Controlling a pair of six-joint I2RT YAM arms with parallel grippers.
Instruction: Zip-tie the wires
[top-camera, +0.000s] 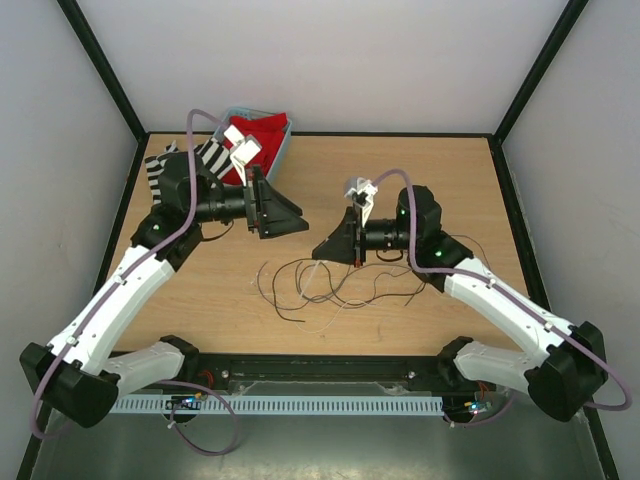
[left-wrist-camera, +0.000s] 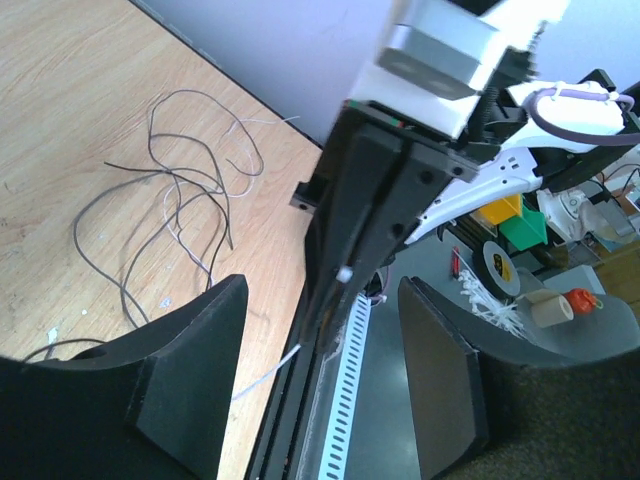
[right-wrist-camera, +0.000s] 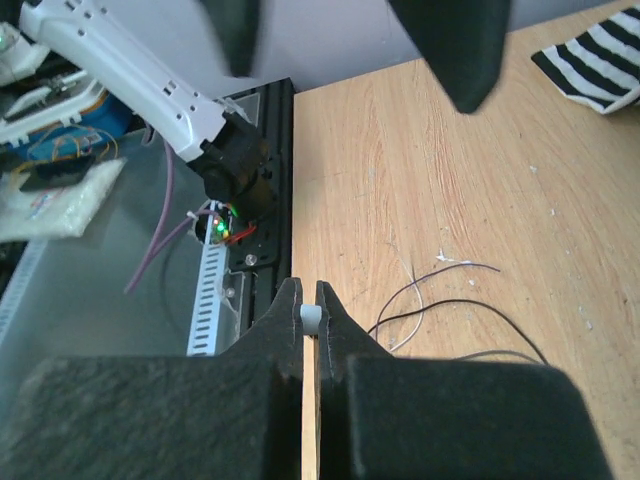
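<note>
The thin white zip tie (left-wrist-camera: 265, 378) is in my right gripper (top-camera: 318, 254), which is shut on it near one end. In the right wrist view, a small white part of the zip tie (right-wrist-camera: 311, 319) shows between the fingertips; its tail (top-camera: 309, 280) slants down toward the front in the top view. My left gripper stands open and empty, left of the right gripper and apart from it. Dark and pale wires (top-camera: 330, 297) lie loosely tangled on the table below, partly hidden by the right arm.
A blue basket (top-camera: 287, 145) with red cloth (top-camera: 262, 135) stands at the back left, beside a black-and-white striped cloth (top-camera: 213, 155). Bare tabletop (top-camera: 390, 160) stretches across the back and right. The front edge carries a dark rail (top-camera: 320, 367).
</note>
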